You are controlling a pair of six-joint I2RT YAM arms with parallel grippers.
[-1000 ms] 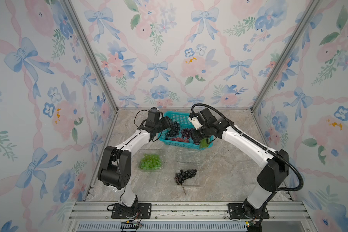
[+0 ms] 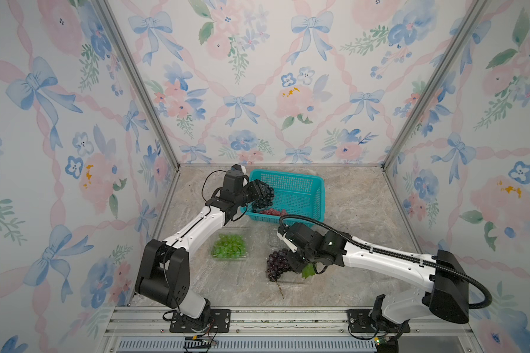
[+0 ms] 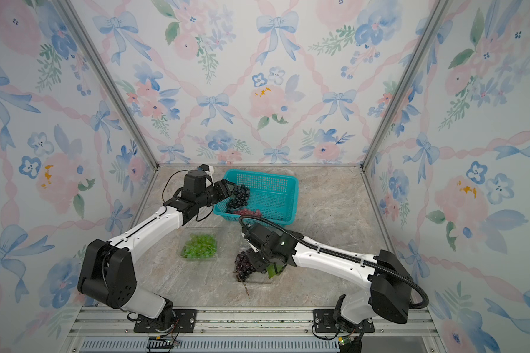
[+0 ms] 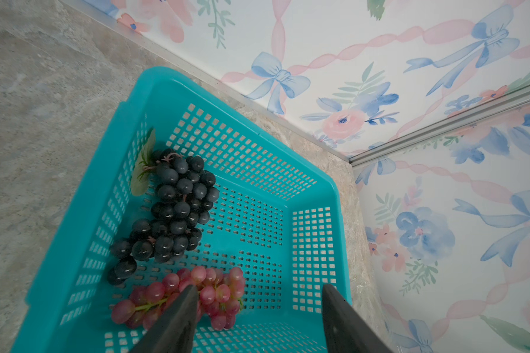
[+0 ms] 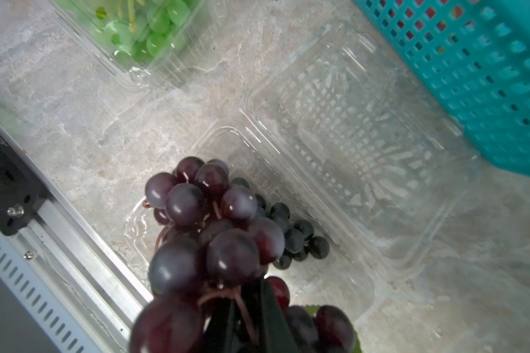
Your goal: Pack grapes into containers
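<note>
In the right wrist view a bunch of dark purple grapes [image 5: 223,256] hangs from my right gripper, shut on its stem, with green leaf showing. Below it is an open clear container, its base [image 5: 335,276] holding black grapes [image 5: 294,238] and its empty lid [image 5: 359,141] folded back. Green grapes [image 2: 229,245] fill another clear container to the left. Over the left side of the teal basket [image 2: 300,176], my left gripper stands open and empty. Inside the basket lie black grapes [image 4: 173,209] and red grapes [image 4: 185,294].
The basket's right half has a bare floor. Clear counter [image 2: 359,200] lies right of the basket. The metal front rail [image 5: 88,247] runs close to the container with the black grapes.
My right gripper has carried the purple bunch out of the basket and forward, over the container with the black grapes. The left gripper has shifted only slightly and remains by the basket.
</note>
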